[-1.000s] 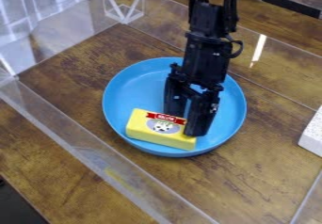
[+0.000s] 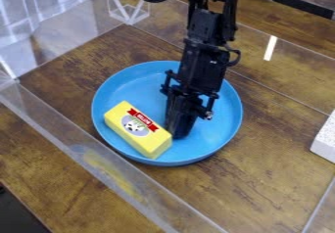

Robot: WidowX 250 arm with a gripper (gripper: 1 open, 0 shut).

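A yellow box (image 2: 136,131) with a red label and a cartoon face lies tilted diagonally in the left front of a blue plate (image 2: 217,131). My black gripper (image 2: 179,125) reaches down into the plate just right of the box, at or very near its right end. Its dark fingers blend together; it looks shut, and I see nothing held between them.
Wooden table around the plate, with free room at upper left and lower right. A white block (image 2: 322,144) sits at the right edge. A clear plastic strip runs along the lower left.
The yellow box has shifted left and turned to a steeper diagonal. My gripper has moved slightly left and down, and the plate has shifted slightly left.
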